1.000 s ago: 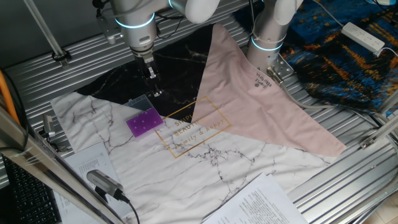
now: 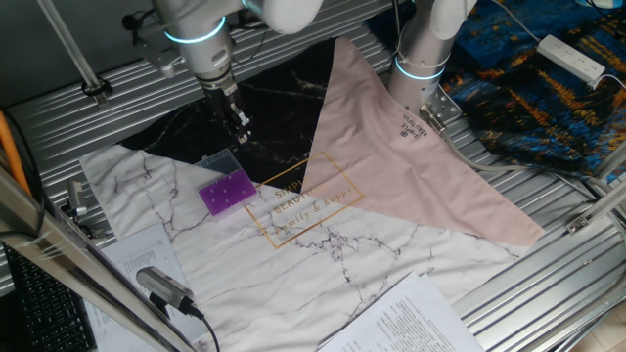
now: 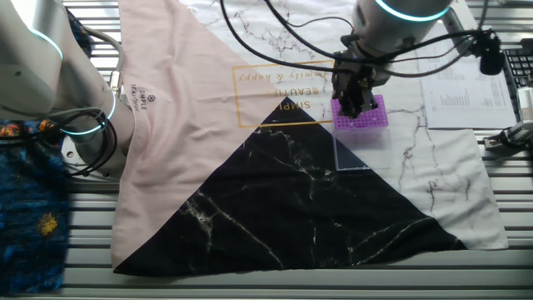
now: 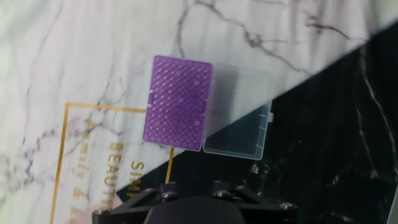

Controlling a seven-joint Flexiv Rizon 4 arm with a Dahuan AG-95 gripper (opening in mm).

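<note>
A purple rack [image 4: 178, 103] dotted with small holes lies on the cloth, its clear hinged lid [image 4: 239, 112] folded open beside it. In exterior view 1 the same purple rack [image 2: 228, 193] has the lid [image 2: 219, 160] on its far side. My gripper [image 2: 244, 137] hangs above the black part of the cloth, apart from the rack and lid. At the bottom of the wrist view the gripper shows two separated fingertips, with nothing between them. From exterior view 2, the gripper [image 3: 356, 104] hides part of the purple rack [image 3: 372, 115].
A marble-patterned cloth [image 2: 323, 284] in white, black and pink covers the table, mostly clear. Papers [image 2: 406, 318] lie at the front, and a grey clamp-like device [image 2: 164, 286] stands at the left. The power strip [image 2: 570, 59] is at the far right.
In exterior view 1 my gripper has shifted slightly up and to the left, with the arm tilting a little. The purple rack and its lid have stayed put.
</note>
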